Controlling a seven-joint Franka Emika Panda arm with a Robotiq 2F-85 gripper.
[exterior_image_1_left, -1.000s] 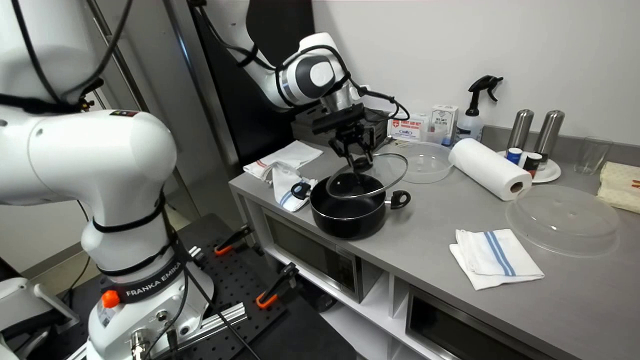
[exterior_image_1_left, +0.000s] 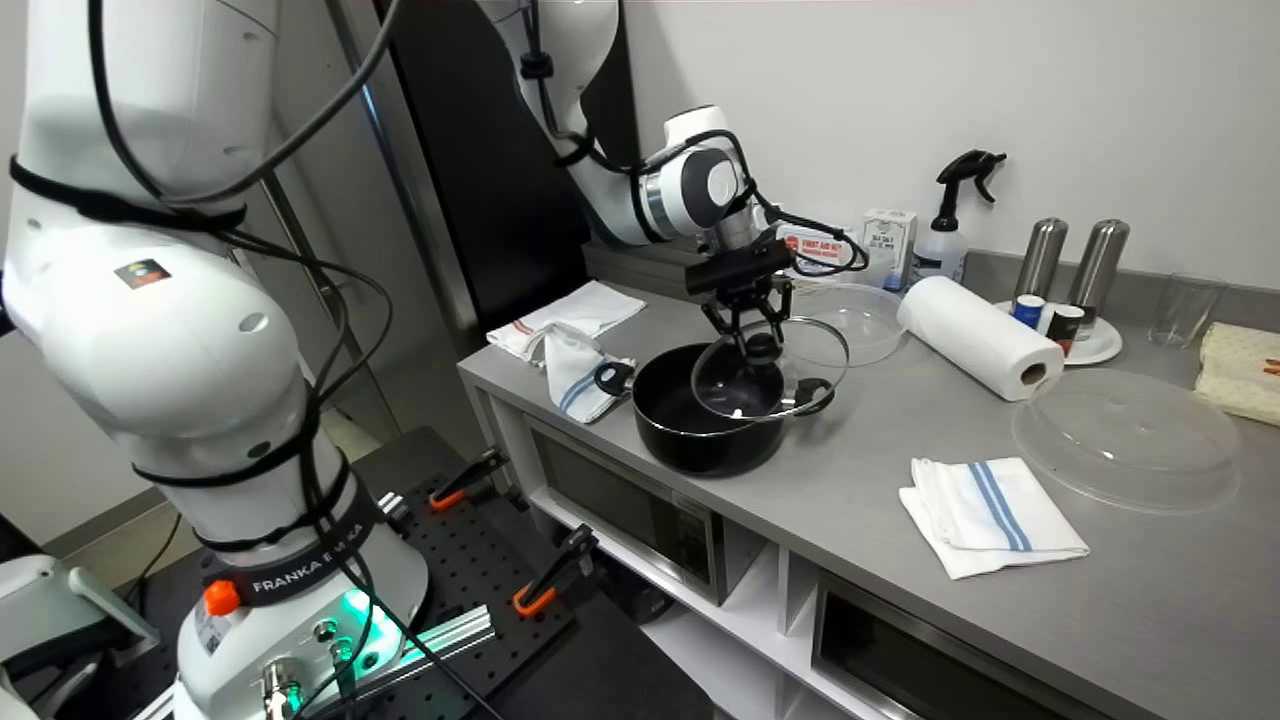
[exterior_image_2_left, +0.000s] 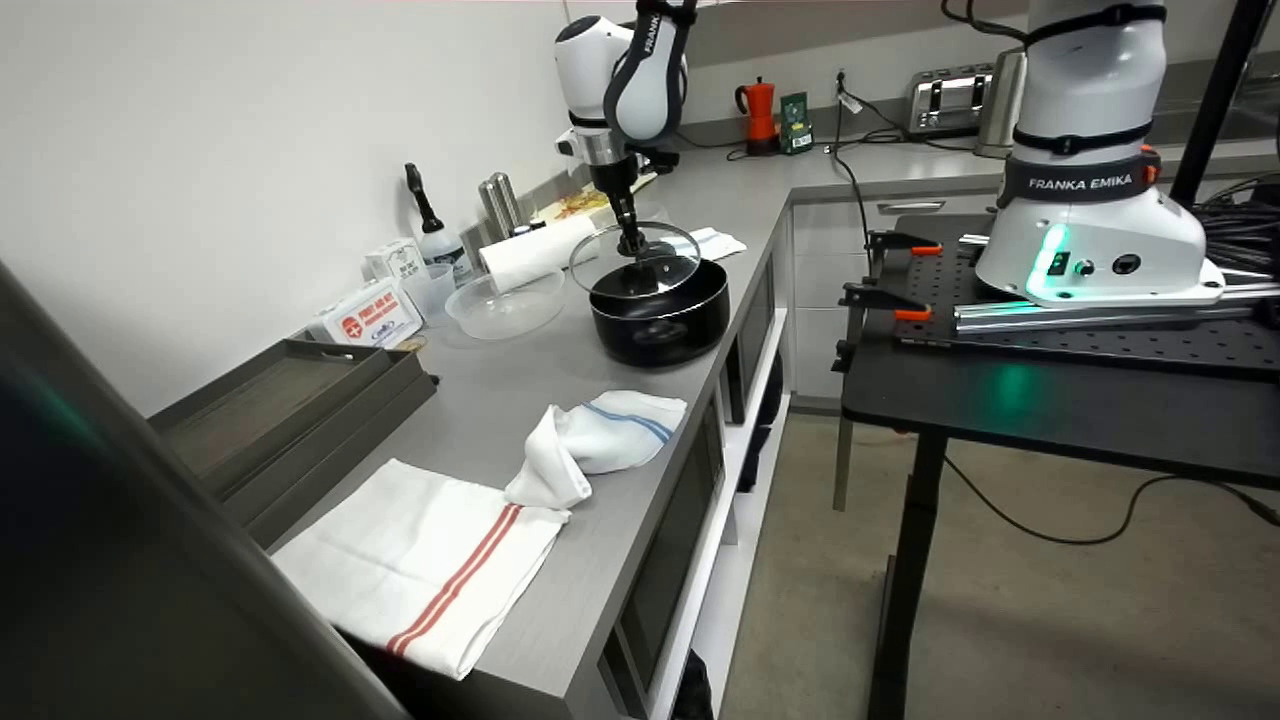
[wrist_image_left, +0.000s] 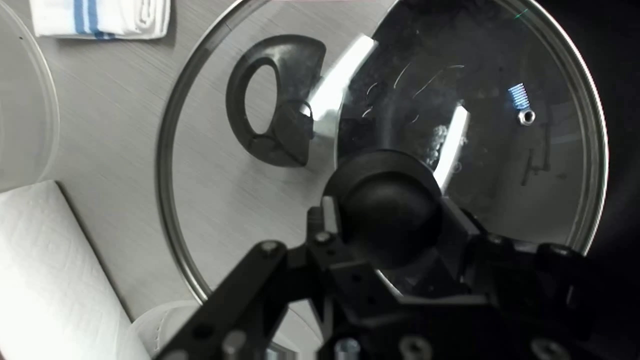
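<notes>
A glass lid (exterior_image_1_left: 806, 350) with a metal rim tilts over the black pot (exterior_image_1_left: 702, 442), set off toward the pot's right handle (exterior_image_1_left: 815, 396) in exterior view 1. My gripper (exterior_image_1_left: 753, 330) is shut on the lid's round black knob (wrist_image_left: 388, 210), which sits between the two fingers in the wrist view. Through the glass there, one pot handle (wrist_image_left: 277, 99) and part of the dark pot show. From exterior view 2 the lid (exterior_image_2_left: 600, 254) leans above the pot (exterior_image_2_left: 678, 330), covering part of its opening. Whether the rim touches the pot I cannot tell.
White towels (exterior_image_1_left: 576, 318) lie left of the pot, and a folded striped towel (exterior_image_1_left: 993, 516) lies at the right. Clear plastic covers (exterior_image_1_left: 1128, 438), a paper towel roll (exterior_image_1_left: 978, 336) and a spray bottle (exterior_image_1_left: 942, 246) stand behind and right. Counter in front of the roll has a folded striped towel on it.
The gripper and lid have moved right in exterior view 1, so the lid now overlaps the right handle. The pot has shifted slightly right too. The arm's base lights are now green.
</notes>
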